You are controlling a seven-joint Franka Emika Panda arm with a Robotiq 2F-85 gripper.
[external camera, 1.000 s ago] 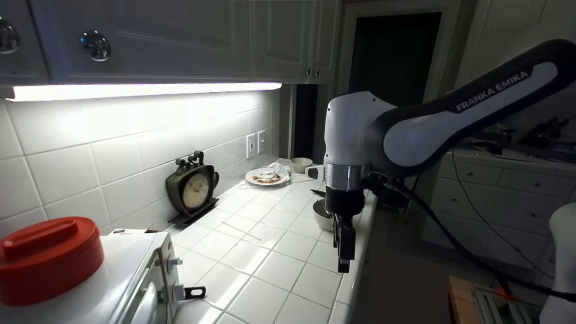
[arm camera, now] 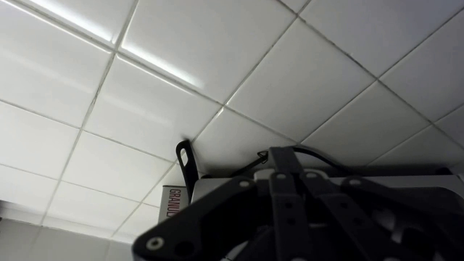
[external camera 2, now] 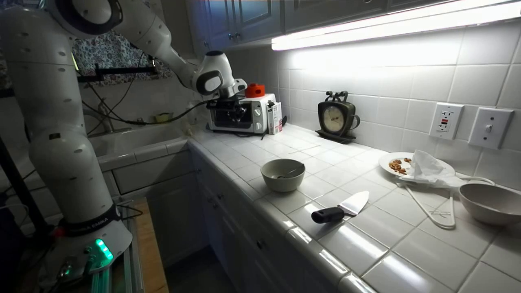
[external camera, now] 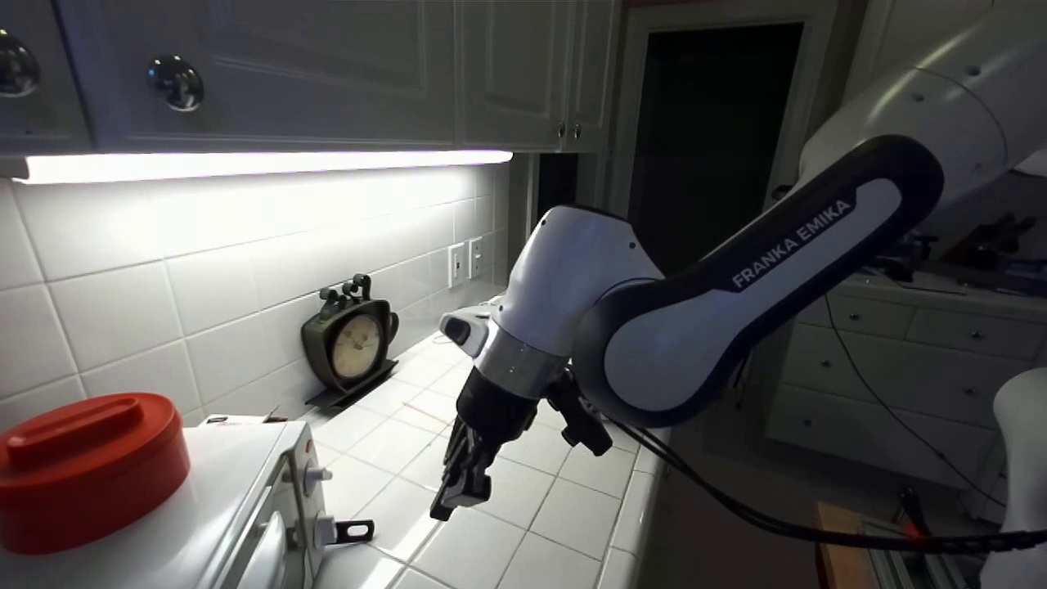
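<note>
My gripper (external camera: 443, 507) is over the tiled counter in front of the toaster oven (external camera: 285, 510), tilted with its fingers pointing down and toward the oven. In the wrist view its dark fingers (arm camera: 283, 161) are shut together, and nothing shows between them. A black handle with a slot (arm camera: 187, 167) sticks out past the oven's corner, apart from the fingertips. Beside it stands a white box with red lettering (arm camera: 174, 201). Whether the fingers touch the oven cannot be told.
A red lidded container (external camera: 93, 471) sits on the oven. Along the wall stands a dark clock-like dial (external camera 2: 334, 119). Farther along the counter are a bowl (external camera 2: 283, 183), a black-handled server (external camera 2: 328, 215), a plate (external camera 2: 390, 168) with brown bits and another bowl (external camera 2: 493, 205).
The arm has swung left toward the oven and lowered a little, and the gripper has gone from upright to tilted. It now blocks the view of the plate and bowls.
</note>
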